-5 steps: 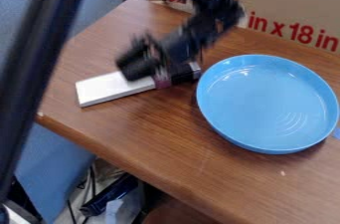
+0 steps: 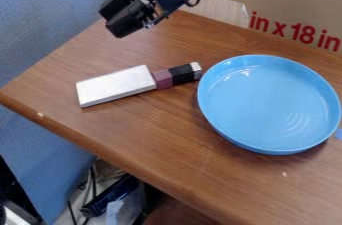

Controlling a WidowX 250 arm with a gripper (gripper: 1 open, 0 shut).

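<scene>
A white cleaver-like object [image 2: 115,86] with a maroon and black handle [image 2: 174,77] lies on the wooden table, left of a light blue plate [image 2: 267,103]. Its far handle end is close to the plate's left edge. My black gripper [image 2: 123,19] hangs at the top, above and behind the white object, apart from it. I cannot tell whether it is open or shut.
The wooden table [image 2: 174,149] has bare room in front and at the back left. A cardboard box [image 2: 281,4] stands along the back right. Beyond the left edge are a blue surface and cables below.
My gripper has risen and moved back, away from the white object and toward the top of the view. The object and plate look unmoved.
</scene>
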